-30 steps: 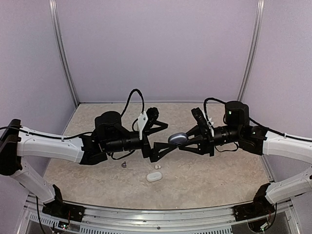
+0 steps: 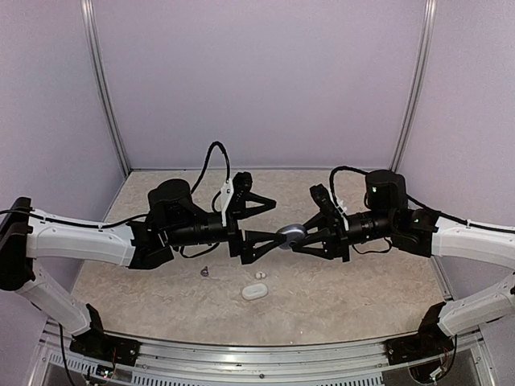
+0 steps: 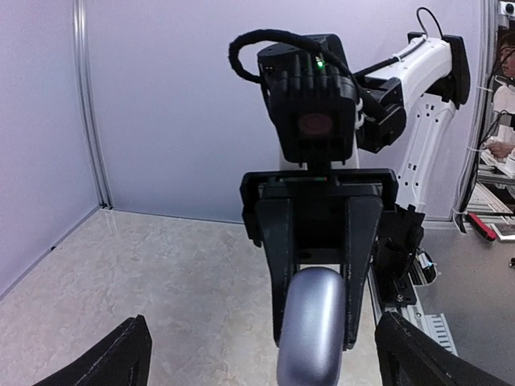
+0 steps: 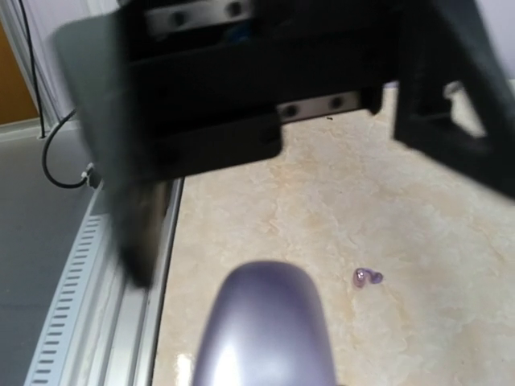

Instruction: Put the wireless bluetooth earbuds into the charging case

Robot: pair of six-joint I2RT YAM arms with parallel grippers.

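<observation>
A glossy purple-grey charging case (image 2: pixel 291 234) hangs above the table with my right gripper shut on it. In the left wrist view the case (image 3: pixel 311 326) stands upright and closed-looking, its rounded end toward me. My left gripper (image 2: pixel 278 221) is open, facing the case, its lower fingertip overlapping the case's left edge in the top view; contact cannot be told. Two small purple earbuds (image 4: pixel 368 277) lie together on the table, seen as a dark speck (image 2: pixel 204 272) from above.
A white case (image 2: pixel 254 291) lies on the table below the grippers, with small white earbuds (image 2: pixel 260 275) just behind it. Most of the table (image 2: pixel 346 301) is bare. A metal rail (image 2: pixel 265 354) runs along its front edge.
My left gripper has drawn back slightly. The held case has tilted and shifted slightly left with the right gripper.
</observation>
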